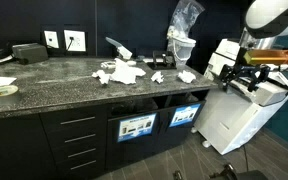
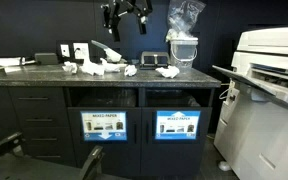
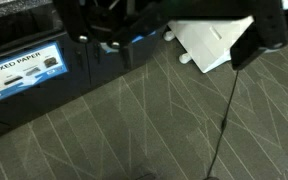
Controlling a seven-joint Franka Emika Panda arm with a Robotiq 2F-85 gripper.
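Observation:
My gripper (image 2: 127,26) hangs in the air, open, its fingers wide apart and nothing between them. In the first exterior view it is at the right, in front of the white printer (image 1: 246,112). Its dark fingers (image 3: 124,50) frame only carpet and part of a white machine base in the wrist view. White crumpled papers (image 1: 124,73) lie on the dark counter (image 1: 59,85), with more crumpled paper (image 2: 167,71) near its right end. Below the counter are two openings above blue-and-white "Mixed Paper" signs (image 2: 106,125).
A roll of tape (image 1: 4,93) and a dark box (image 1: 30,53) sit on the counter's left part. Toward the back right stand a hole punch (image 2: 154,58) and a white bucket (image 2: 184,49) holding a clear bag. Open carpet (image 3: 134,125) spreads before the cabinets.

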